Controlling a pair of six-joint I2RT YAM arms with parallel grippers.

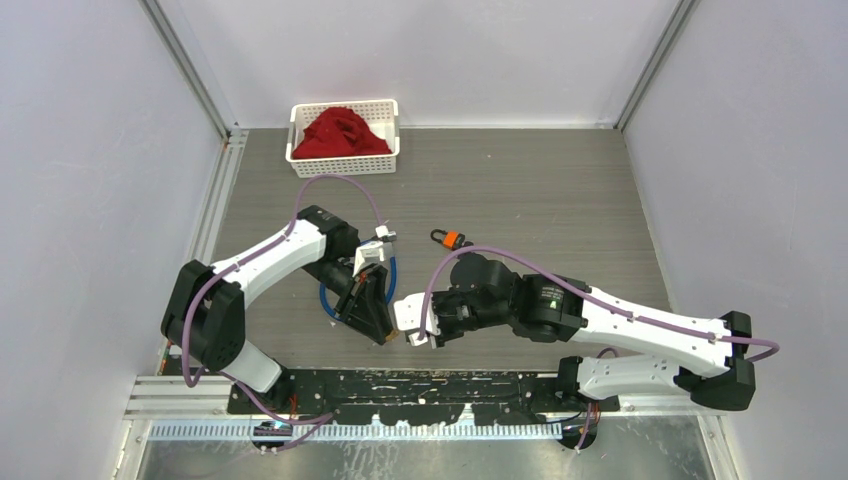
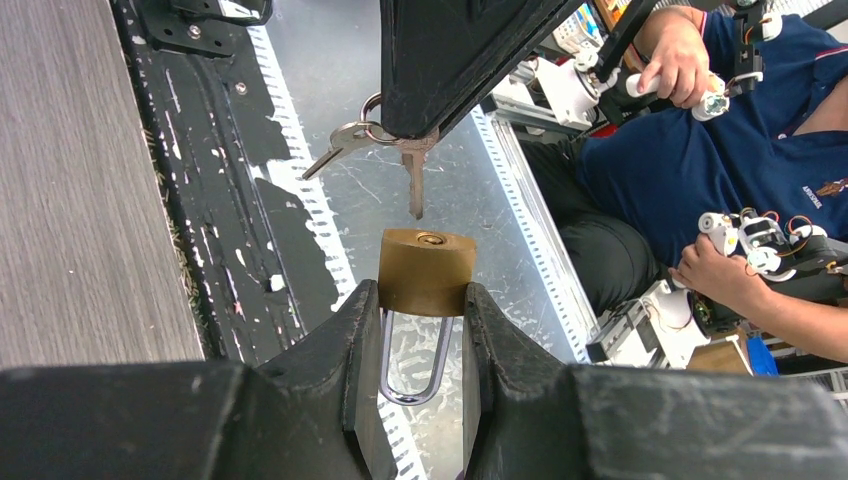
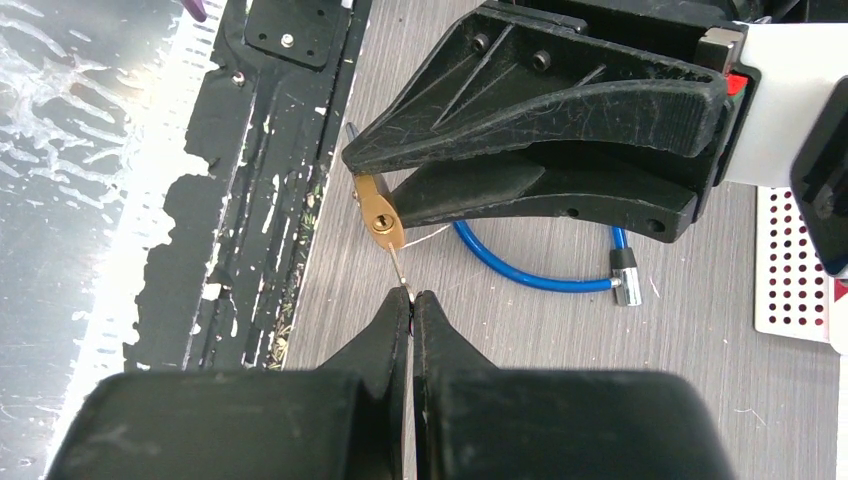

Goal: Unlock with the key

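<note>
My left gripper is shut on a brass padlock, keyhole facing out, shackle hanging between the fingers; in the right wrist view the padlock (image 3: 379,210) sits at that gripper's fingertips. My right gripper is shut on a key (image 2: 416,180) on a ring (image 2: 371,110) with a second key (image 2: 331,158). In the left wrist view the key points at the keyhole, a short gap from it. In the right wrist view its shaft lines up just below the keyhole.
A blue cable lock (image 3: 530,283) lies on the table below the left arm. An orange-and-black lock (image 1: 450,238) lies mid-table. A white basket (image 1: 343,166) with red cloth stands at the back. The rear right of the table is clear.
</note>
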